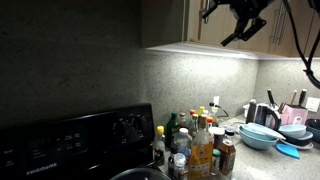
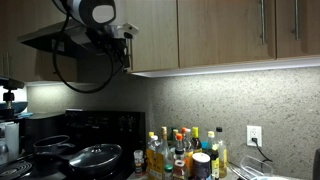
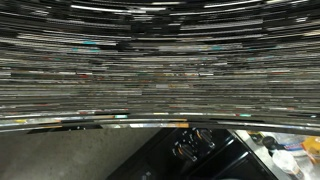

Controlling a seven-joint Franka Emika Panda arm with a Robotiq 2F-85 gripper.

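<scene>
My gripper is open in front of the wooden upper cabinet in exterior view 1. Its two fingers point left, apart, and nothing shows between them. One fingertip overlaps the area of the door's metal handle; contact cannot be told. In exterior view 2, the arm reaches in from the top left toward the left end of the wooden cabinet. Horizontal streaks fill most of the wrist view and hide the fingers. Below them appear the stove panel and part of the counter items.
Several bottles crowd the counter beside the black stove. A lidded pan sits on the cooktop. Blue bowls and a knife block stand to the right. The range hood is close to the arm.
</scene>
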